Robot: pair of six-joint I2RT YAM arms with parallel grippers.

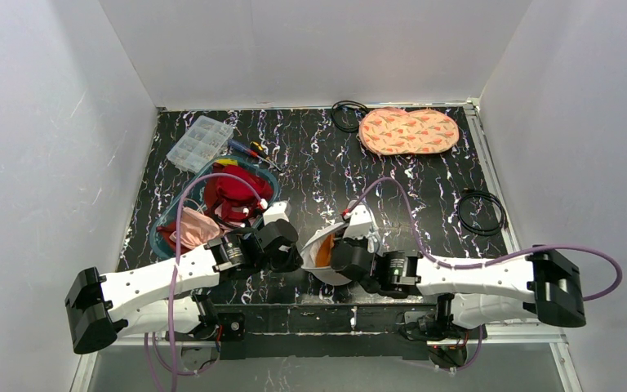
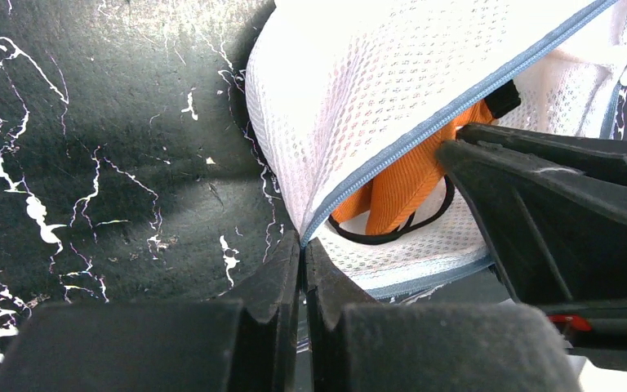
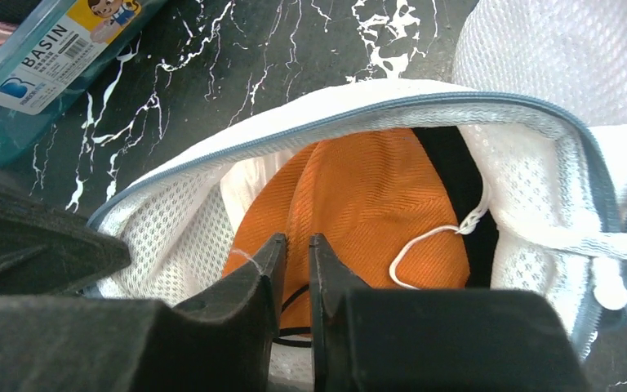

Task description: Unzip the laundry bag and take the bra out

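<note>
The white mesh laundry bag (image 2: 351,98) with blue-grey zip edges lies unzipped, its mouth gaping. Inside it is the orange bra (image 3: 375,204), with black trim and a white cord. My left gripper is shut on the bag's edge at one end of the opening. Over the mouth, my right gripper points down at the bra, its fingers parted by a narrow gap. Orange cloth and a thin black strap show through that gap; whether the fingers touch the cloth is unclear. In the top view both arms partly cover the bag (image 1: 326,276).
A blue basin (image 1: 163,219) with red and pink garments stands left of the bag. Behind it are a clear compartment box (image 1: 201,144) and screwdrivers (image 1: 249,150). A peach patterned pad (image 1: 408,131) lies back right, near black cable coils (image 1: 481,212). The table's back middle is clear.
</note>
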